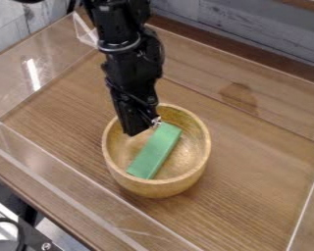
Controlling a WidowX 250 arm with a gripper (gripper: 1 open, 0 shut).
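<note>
A black robot arm reaches down from the top of the view, its gripper (136, 124) over the back left rim of a tan round bowl (186, 176). The gripper looks shut, with nothing visible between its fingers, though the dark tips are hard to make out. Inside the bowl lies a flat green rectangular block (154, 152), slanting from lower left to upper right, a little below and right of the fingertips.
The wooden table (251, 206) has free room to the right and left of the bowl. Clear or white edges line the left and back. A black cable (9, 224) runs at the lower left.
</note>
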